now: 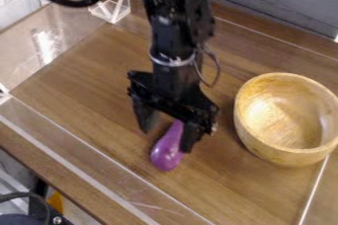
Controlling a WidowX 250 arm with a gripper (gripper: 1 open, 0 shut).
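Note:
A purple eggplant-like object lies on the wooden table, its upper part under my black gripper. The gripper hangs low over it, fingers apart on either side, open.
A large tan bowl sits to the right of the gripper. A clear plastic holder stands at the back left. The left part of the table is clear, with the table's front edge at lower left.

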